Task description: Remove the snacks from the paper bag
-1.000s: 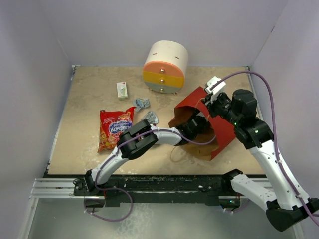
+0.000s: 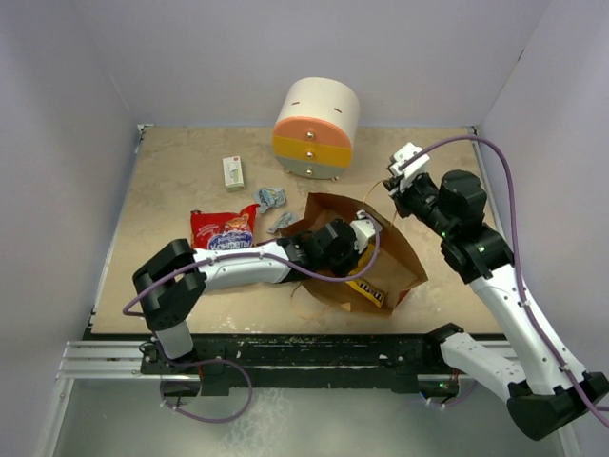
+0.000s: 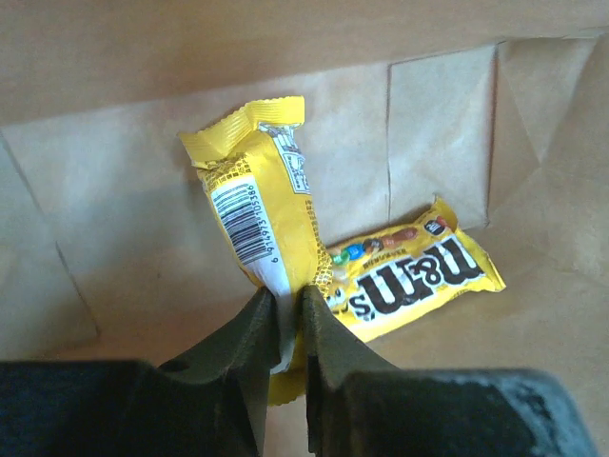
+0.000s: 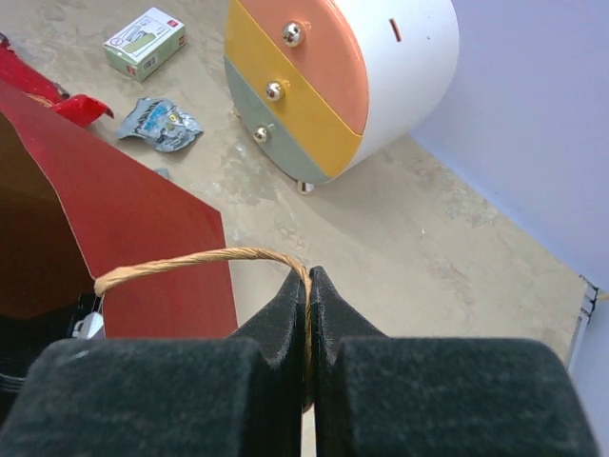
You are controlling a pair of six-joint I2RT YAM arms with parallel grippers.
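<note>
The red paper bag (image 4: 171,238), brown inside, gapes open on the table, its mouth up in the top view. My left gripper is inside it, shut on a yellow snack packet (image 3: 276,205) with a barcode. Behind and beside that packet, a second yellow M&M's packet (image 3: 419,276) rests in the bag. In the right wrist view my right gripper is shut on the bag's thin twisted rope handle (image 4: 209,255). The handle loops from the bag's rim to the fingertips.
A red snack bag (image 2: 223,228), silvery-blue packets (image 2: 270,198) and a small green-white box (image 2: 233,173) lie on the left of the table. A rounded drawer cabinet (image 2: 317,124) stands at the back. The table's front left is largely clear.
The left arm has drawn back leftward. The bag has tipped from leaning left to facing upward, its brown inside and a yellow packet now showing. The right arm has barely moved.
</note>
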